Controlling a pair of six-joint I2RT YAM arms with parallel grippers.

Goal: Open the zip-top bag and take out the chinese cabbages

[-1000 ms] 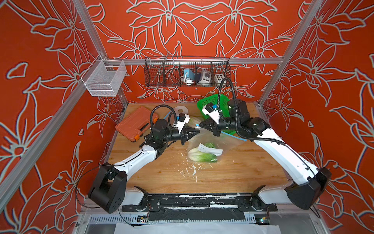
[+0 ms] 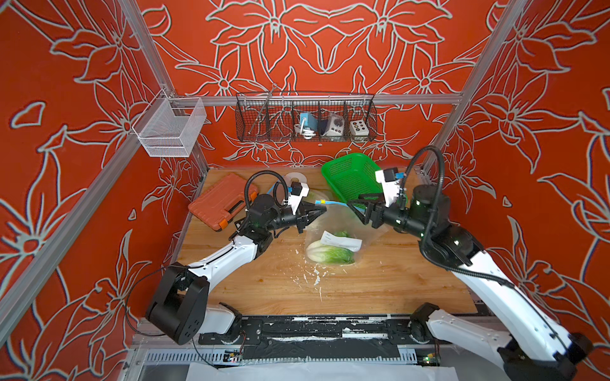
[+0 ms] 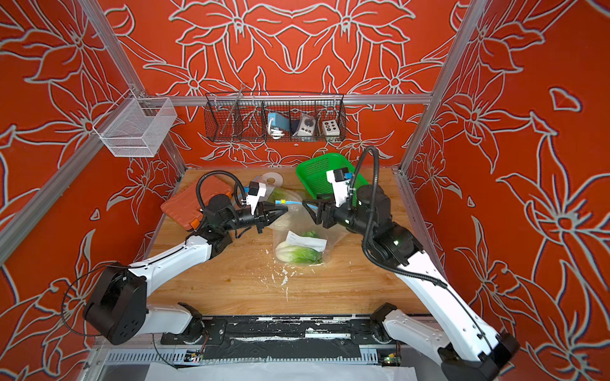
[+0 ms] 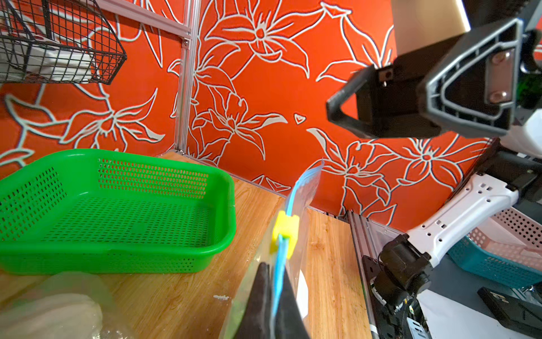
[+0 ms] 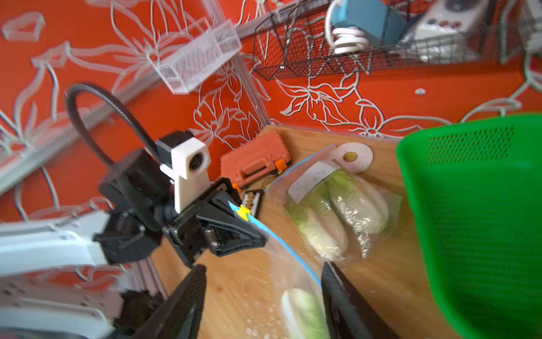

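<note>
A clear zip bag (image 2: 333, 252) with chinese cabbage and a white label stands mid-table, its blue top edge (image 5: 285, 245) lifted, carrying a yellow slider (image 4: 285, 231). My left gripper (image 2: 315, 213) is shut on that top edge, near the slider in the left wrist view. My right gripper (image 3: 315, 211) is open to the right of it, nothing between its fingers in the right wrist view, where the bag's edge lies beyond them. A second bag of cabbages (image 5: 338, 209) lies behind.
A green basket stands at the back right. An orange case (image 2: 219, 197) and a white disc (image 5: 353, 158) are at the back left. A wire rack (image 2: 267, 120) hangs on the back wall. The front table is clear apart from white scraps.
My right gripper has moved right, away from the left one, uncovering the yellow slider and top edge. My left gripper has barely moved.
</note>
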